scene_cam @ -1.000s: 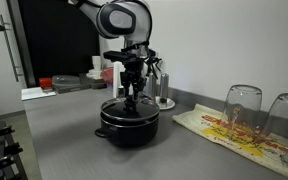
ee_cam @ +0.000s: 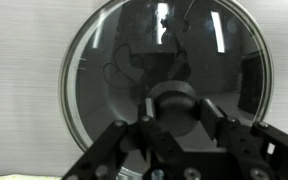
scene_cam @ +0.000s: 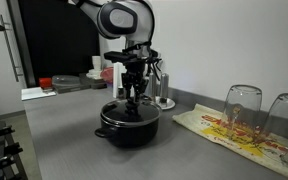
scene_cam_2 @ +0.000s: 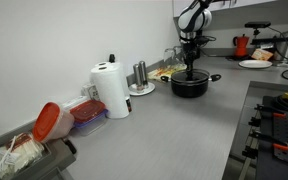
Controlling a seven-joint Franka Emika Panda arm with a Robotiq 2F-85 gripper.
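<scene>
A black pot (scene_cam: 129, 133) with side handles stands on the grey counter. Its dark glass lid (scene_cam: 119, 111) sits at the pot's rim; whether it rests fully on it is hard to tell. Above the lid's centre, my gripper (scene_cam: 132, 98) points downward, shut on the round black lid knob (ee_cam: 176, 108). Seen from the wrist, the metal-edged lid (ee_cam: 114, 70) fills most of the view and hides the pot. The far exterior view also has the gripper (scene_cam_2: 189, 69) over the pot (scene_cam_2: 190, 89).
Two upturned glasses (scene_cam: 242, 105) stand on a patterned yellow cloth (scene_cam: 209, 124) to the right. Behind the pot are metal canisters (scene_cam: 164, 88). A white paper roll (scene_cam_2: 112, 92) and a red-lidded container (scene_cam_2: 87, 116) line the wall. The counter's front is clear.
The lid and gripper have come down slightly, and the gap between lid and pot looks smaller. The pot has stayed in place, with the gripper shut on the knob throughout.
</scene>
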